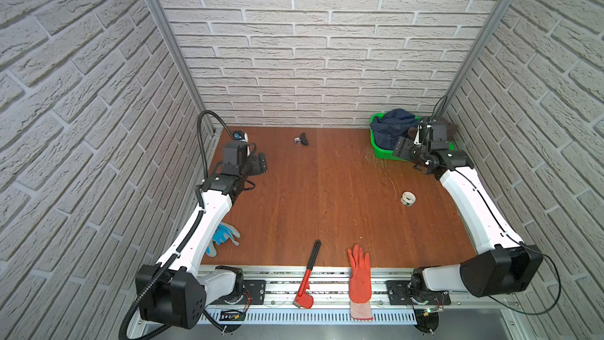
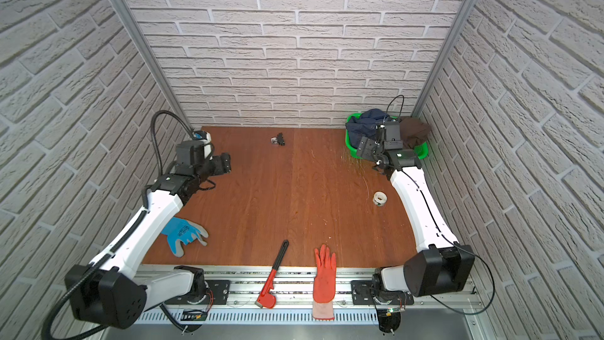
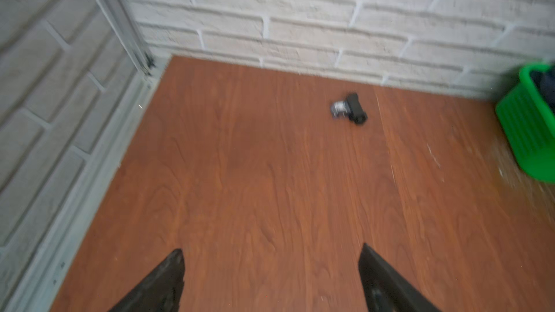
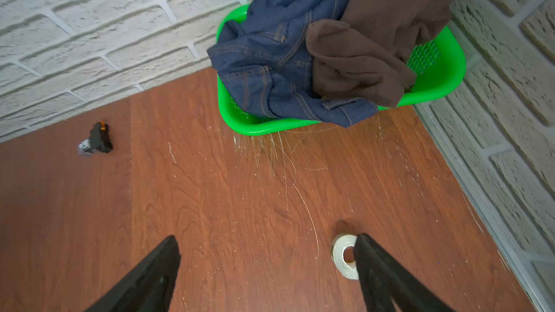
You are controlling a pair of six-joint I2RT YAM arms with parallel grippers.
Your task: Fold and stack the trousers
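Dark blue denim trousers (image 4: 277, 52) and a brown garment (image 4: 370, 46) lie crumpled together in the green basket (image 4: 254, 126) at the back right. A denim edge hangs over the basket's front rim. My right gripper is open and empty, near the basket's front; from above, its arm covers part of the basket. Over the left part of the table, my left gripper stands open with only bare wood seen between its fingers. Whether the brown garment is trousers cannot be told.
A tape roll (image 4: 345, 255) lies in front of the basket, and a small black object (image 1: 302, 139) near the back wall. Along the front are a blue glove (image 2: 182, 233), a red wrench (image 1: 307, 277) and a red glove (image 1: 360, 277). Mid-table is clear.
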